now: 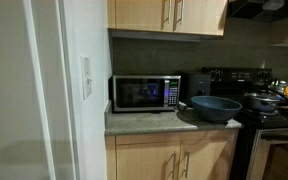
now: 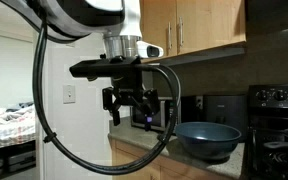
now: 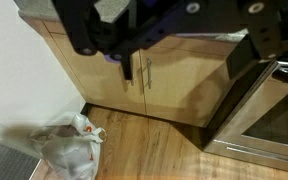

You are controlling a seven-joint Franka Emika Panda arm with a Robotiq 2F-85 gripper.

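My gripper spans the top of the wrist view, its dark fingers spread wide with nothing held between them. Below it in that view are light wood cabinet doors and the floor. In exterior view 2 the white arm (image 2: pixel 119 22) looms close to the camera, with a black cable looping around it. A large dark blue bowl (image 1: pixel 216 108) rests on the counter (image 1: pixel 149 123) to the left of the stove. Further left stands a microwave (image 1: pixel 147 93) with its door closed. In exterior view 2 the arm partly hides the microwave (image 2: pixel 152 114), while the bowl (image 2: pixel 206 138) shows clearly.
A black appliance (image 1: pixel 195 85) sits between microwave and bowl. The black stove (image 1: pixel 269 130) carries a pan (image 1: pixel 263 102). Upper cabinets (image 1: pixel 144 14) overhang the counter. A white plastic bag (image 3: pixel 72 150) lies on the wood floor (image 3: pixel 169 150). Bare counter shows before the microwave.
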